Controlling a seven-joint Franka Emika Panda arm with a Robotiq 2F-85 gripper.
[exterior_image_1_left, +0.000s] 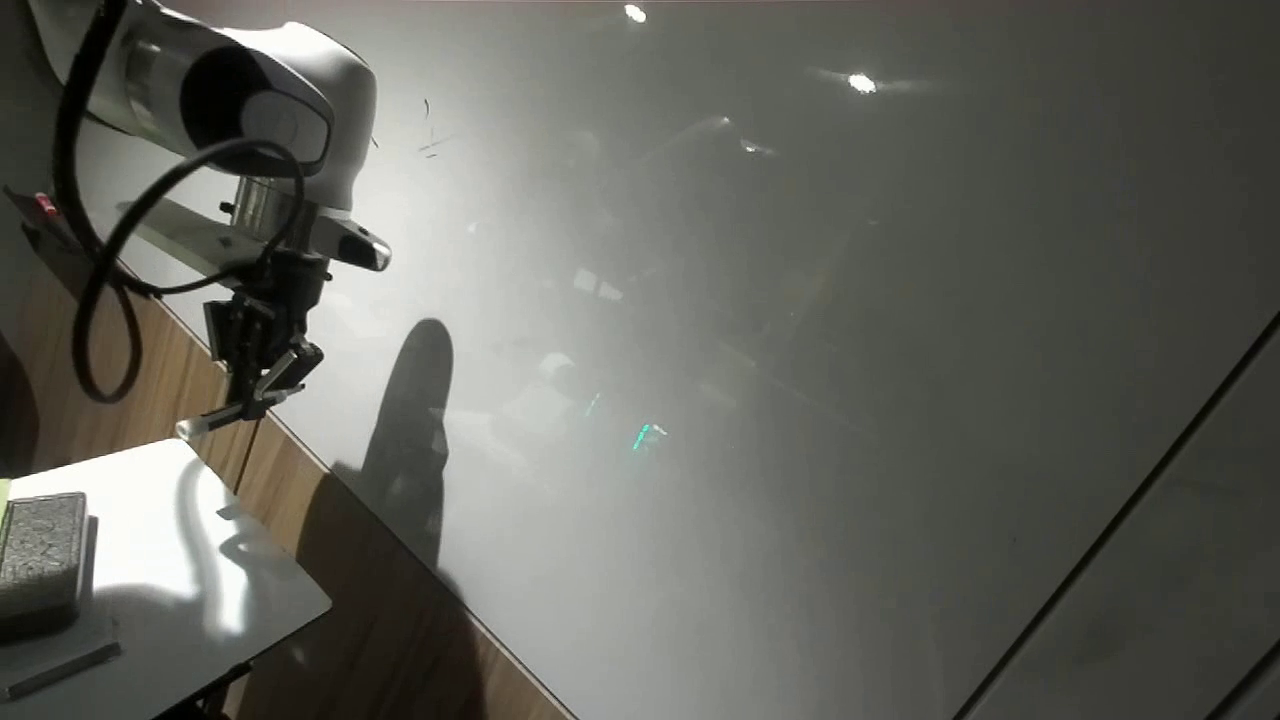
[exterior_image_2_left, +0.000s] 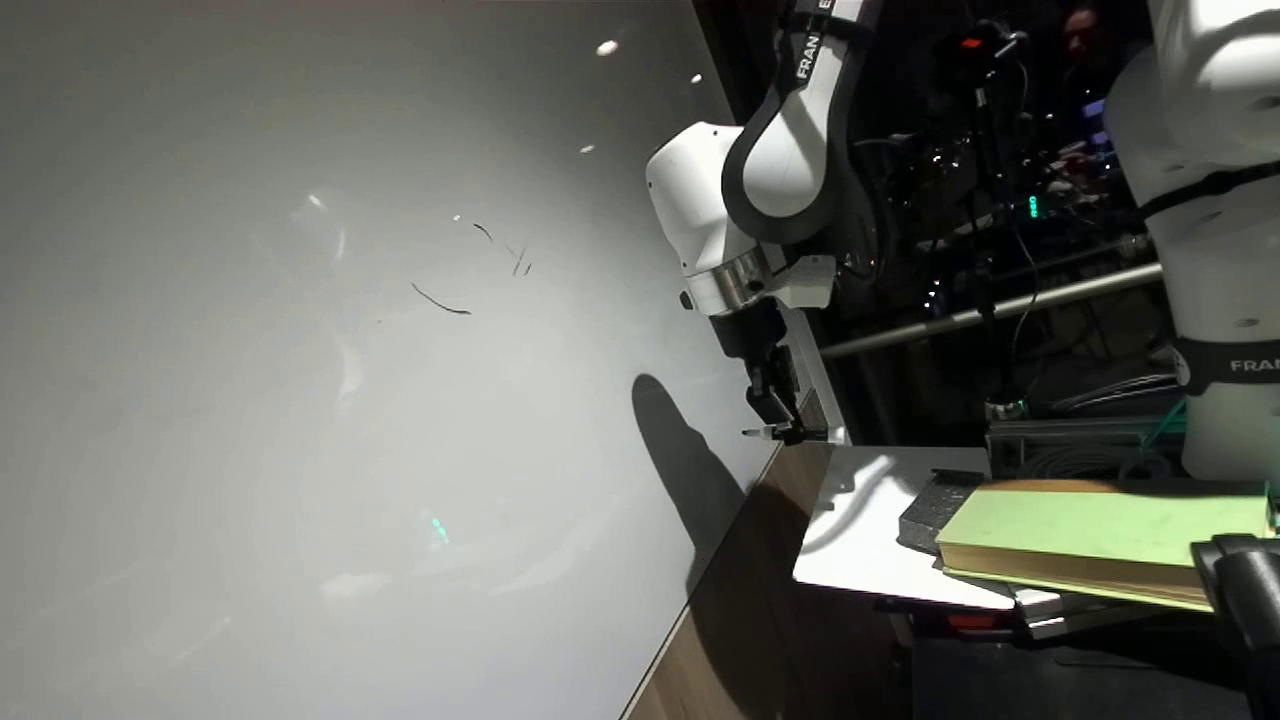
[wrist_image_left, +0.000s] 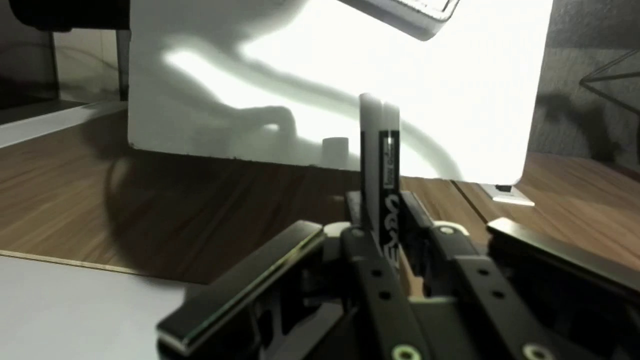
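A black-and-white marker (wrist_image_left: 389, 162) is pinched between the finger pads of my gripper in the wrist view. From outside, the gripper (exterior_image_1_left: 254, 402) hangs beside the whiteboard's lower edge, above the small white table. The marker's white end (exterior_image_1_left: 190, 427) points toward the table side, and its thin tip (exterior_image_2_left: 753, 432) faces the whiteboard (exterior_image_2_left: 240, 456). Whether the tip touches the board is hard to tell. A few short dark strokes, among them a curved one (exterior_image_2_left: 441, 301), show on the board above and away from the gripper.
The white table (exterior_image_2_left: 858, 528) holds a dark eraser-like block (exterior_image_1_left: 42, 558), with a green-topped book or box (exterior_image_2_left: 1080, 522) next to it. Wood panelling (exterior_image_1_left: 300, 492) runs beneath the board. The lower part of my own arm (exterior_image_2_left: 1236, 276) stands at the right. Most of the board is clear.
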